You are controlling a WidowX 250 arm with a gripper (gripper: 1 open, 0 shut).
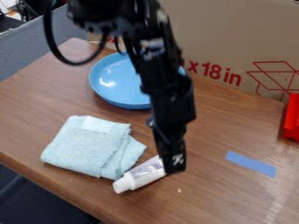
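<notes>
My gripper (172,161) points down at the white tube (138,178), its tip over the tube's right end and partly hiding it; whether they touch, and how far the fingers are apart, I cannot tell. The tube lies near the front of the wooden table. Left of it is a folded light blue cloth (82,144). A blue plate (111,86) sits behind, partly covered by my arm.
A strip of blue tape (250,164) is stuck to the table at the right. A red object (291,118) stands at the right edge. A cardboard box (233,48) closes off the back. Bare table lies to the left.
</notes>
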